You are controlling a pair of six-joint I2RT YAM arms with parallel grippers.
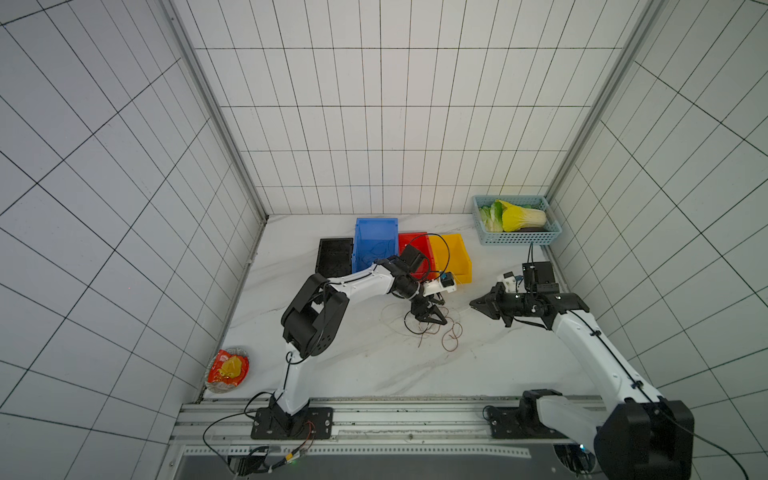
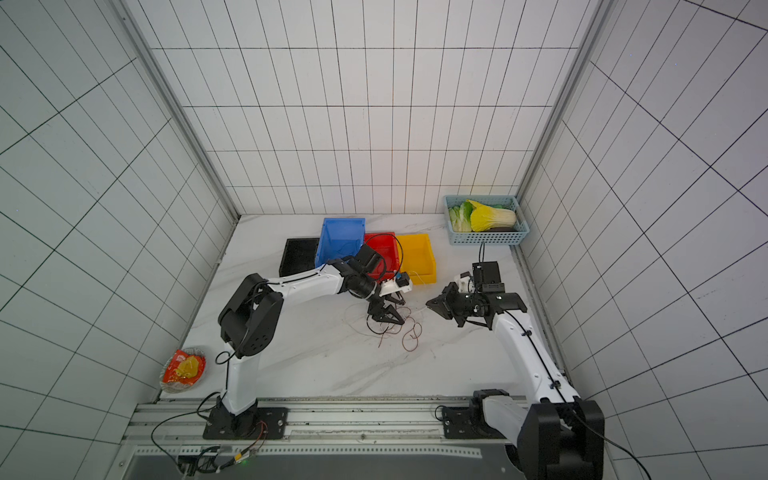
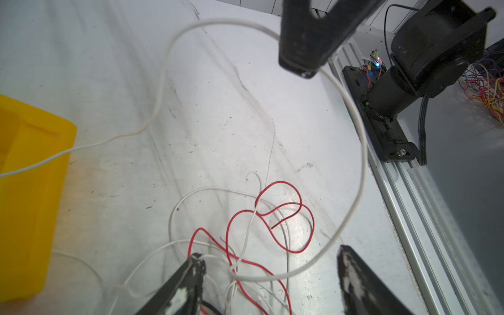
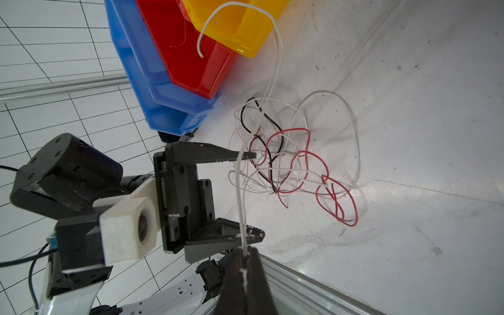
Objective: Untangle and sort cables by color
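Observation:
A tangle of red cable (image 4: 355,210), black cable (image 4: 279,139) and white cables (image 4: 357,131) lies on the table before the bins. My left gripper (image 1: 437,310) hangs over the tangle, fingers apart; in its wrist view a white cable (image 3: 360,173) loops between them, apparently not gripped. My right gripper (image 1: 473,305) is shut at the right of the tangle, with a white cable running to its tips in the right wrist view; whether it is pinched there is hard to tell. That cable reaches over the yellow bin.
Behind stand black (image 1: 334,256), blue (image 1: 375,228), red (image 4: 173,57) and yellow (image 1: 452,260) bins. A basket of cabbage (image 1: 512,238) sits back right, a red package (image 1: 224,369) front left. The table's front middle is mostly clear.

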